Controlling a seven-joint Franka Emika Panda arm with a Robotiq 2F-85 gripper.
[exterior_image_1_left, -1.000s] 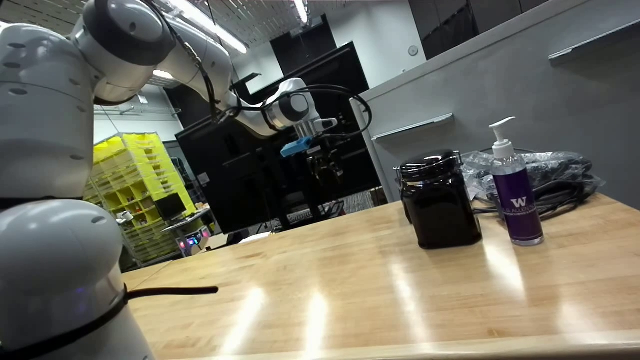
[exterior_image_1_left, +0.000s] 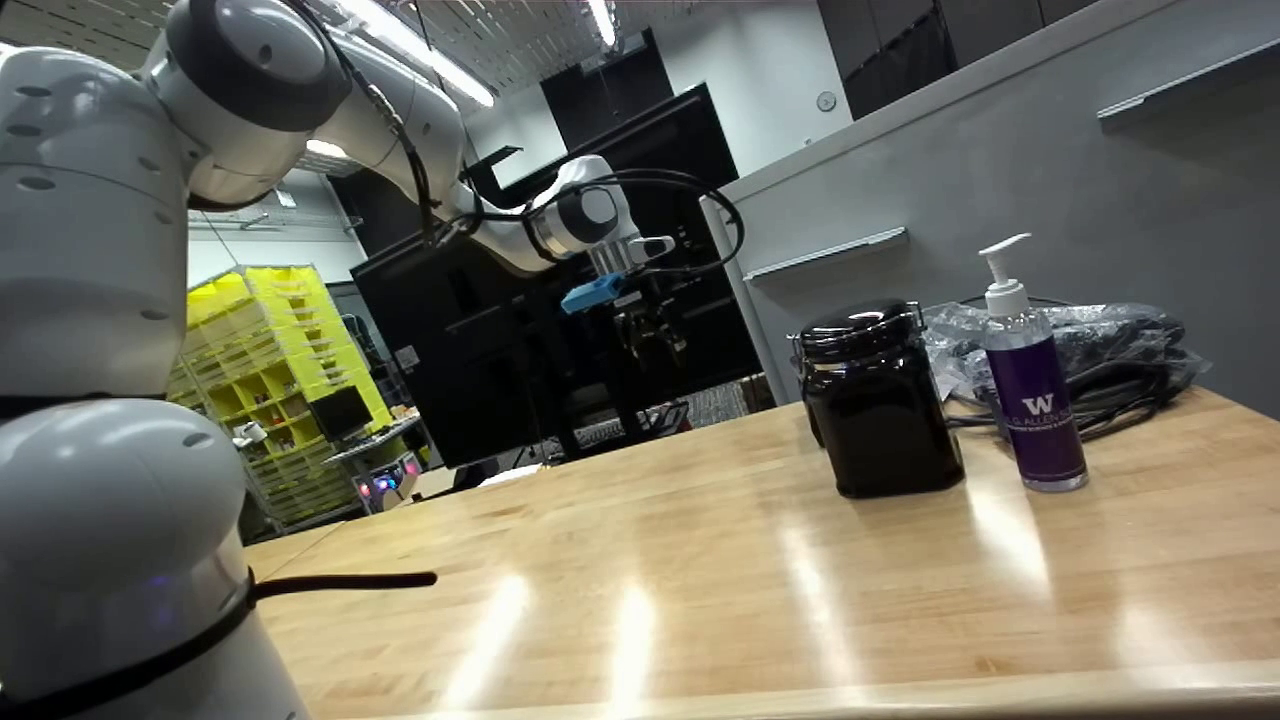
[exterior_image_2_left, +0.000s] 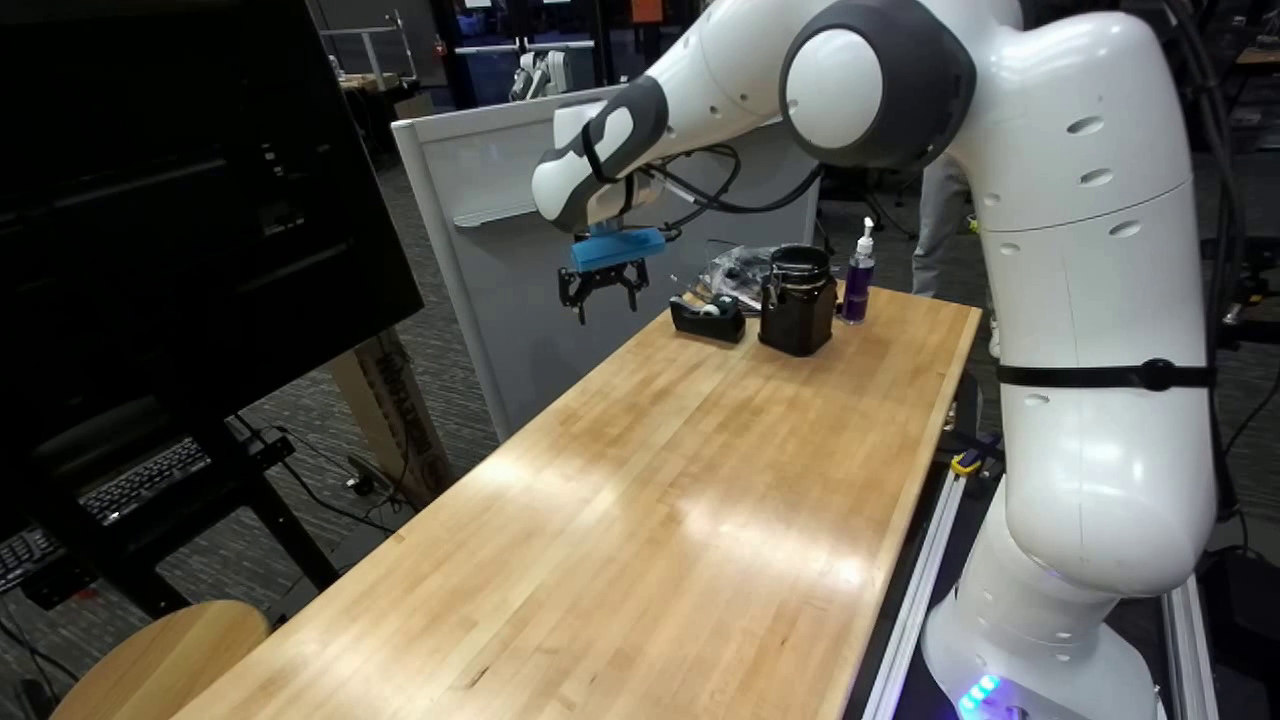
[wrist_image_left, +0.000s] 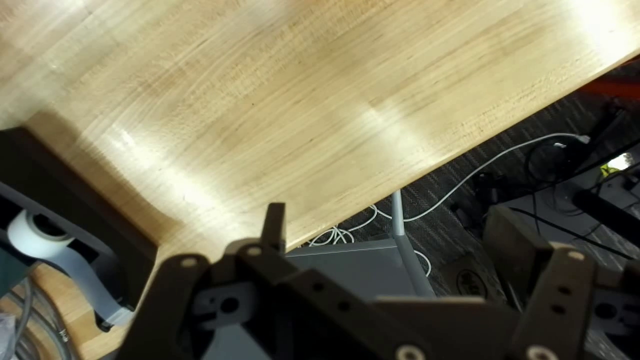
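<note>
My gripper (exterior_image_2_left: 608, 314) hangs in the air past the table's far edge, its fingers spread wide with nothing between them. In the wrist view its two black fingers (wrist_image_left: 274, 227) stand far apart, over the floor and a grey panel beyond the wood. A black tape dispenser (exterior_image_2_left: 708, 318) with a pale roll lies on the table near that edge; in the wrist view the tape roll (wrist_image_left: 37, 235) shows at lower left. Beside the dispenser stands a black lidded jar (exterior_image_1_left: 882, 414), upright. To its right is a purple pump bottle (exterior_image_1_left: 1039, 402), also upright.
Plastic-wrapped cables (exterior_image_1_left: 1104, 348) lie behind the jar and bottle. A grey partition (exterior_image_2_left: 480, 288) rises at the table's end, and a large dark screen (exterior_image_2_left: 180, 216) stands alongside. Most of the wooden tabletop (exterior_image_2_left: 600, 504) is clear.
</note>
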